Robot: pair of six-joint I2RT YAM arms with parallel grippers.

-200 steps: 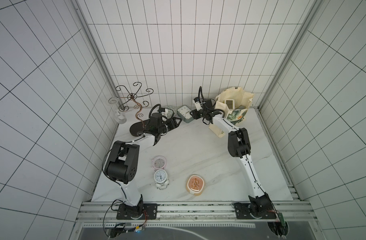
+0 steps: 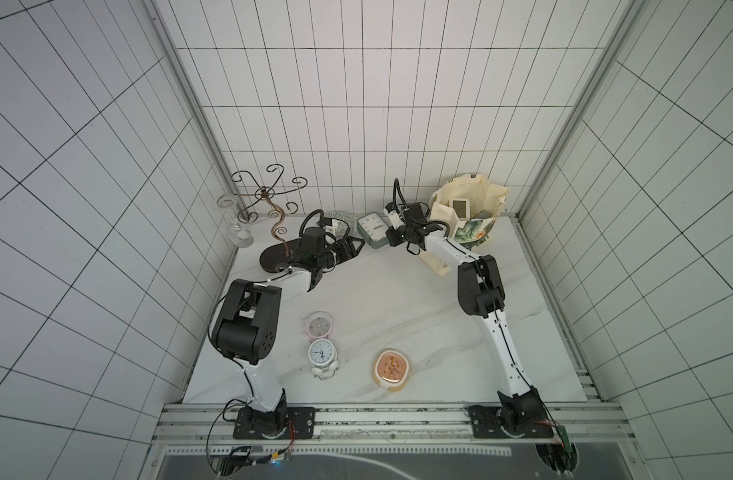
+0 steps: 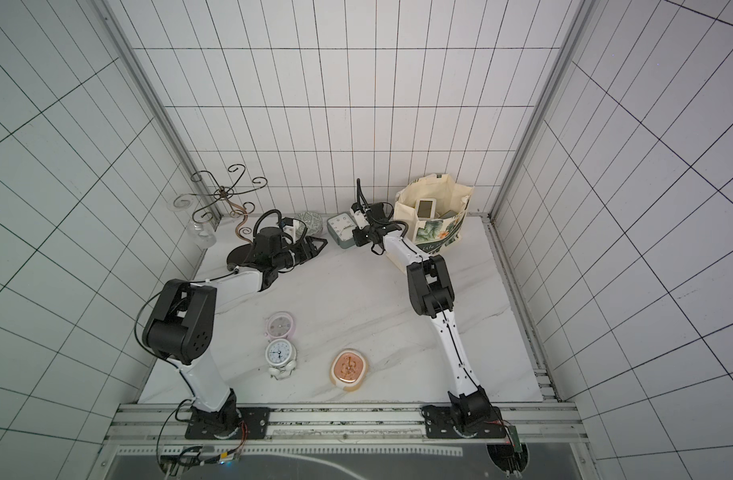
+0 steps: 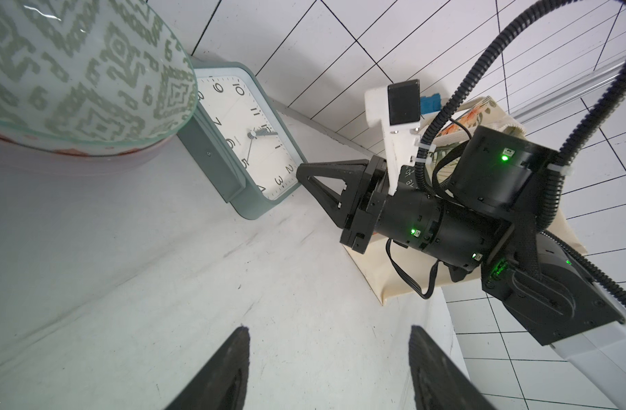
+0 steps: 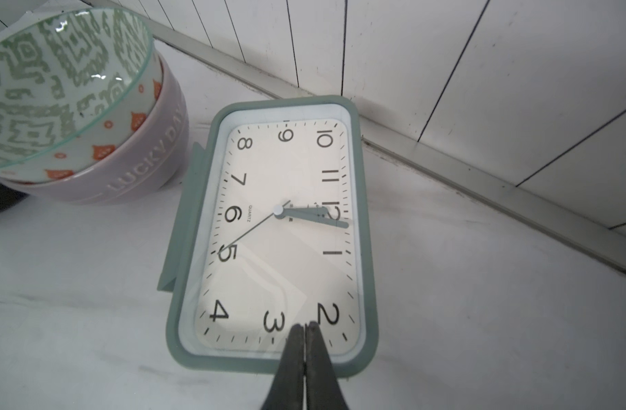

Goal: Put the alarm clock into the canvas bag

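Note:
A green rectangular clock (image 5: 272, 239) lies face up at the back middle, beside stacked bowls (image 5: 80, 157). My right gripper is shut, nothing between its fingers, tips over the clock's near edge. My left gripper stands open and empty, left of the clock near the bowls, its fingers apart over bare table. The cream canvas bag (image 3: 442, 192) stands at the back right with items inside. Two small round clocks, a white one (image 2: 322, 354) and a pink one (image 2: 318, 325), stand at the front left.
A scrollwork metal stand (image 2: 276, 212) and a glass vessel (image 2: 240, 232) occupy the back left. A round orange-rimmed clock or dish (image 2: 392, 368) lies at the front middle. The central table is clear. Tiled walls bound the back and sides.
My right gripper has shifted slightly toward the front, and the green clock appears slightly shifted that way too. The gripper's fingers closed at the clock's near edge but missed it, coming together empty. The left arm has barely moved.

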